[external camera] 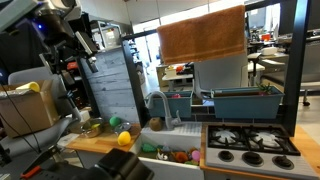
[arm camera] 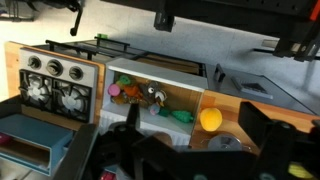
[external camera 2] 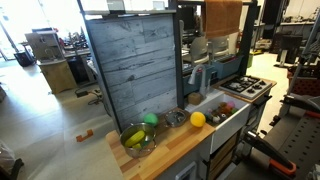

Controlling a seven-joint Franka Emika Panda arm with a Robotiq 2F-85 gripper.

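High at the left of exterior view 1, my gripper (external camera: 92, 54) hangs above the counter, clear of everything on it. Its two dark fingers stand apart in the wrist view, making the gripper open with nothing held. Below lies a yellow ball (arm camera: 211, 119) on the wooden counter (external camera 2: 172, 149). Close to the ball are a green round object (external camera 2: 151, 119) and a metal bowl (external camera 2: 138, 141) with yellow-green items inside. A white sink (arm camera: 178, 76) contains several small things, among them a green one (arm camera: 182, 115).
A silver-grey gas stove (external camera: 252, 139) with black grates occupies the right side. Behind the counter rise a faucet (external camera: 158, 103) and a grey plank panel (external camera 2: 145, 75). A blue bin (external camera: 235, 106) stands above the stove, and a brown towel (external camera: 203, 35) hangs higher up.
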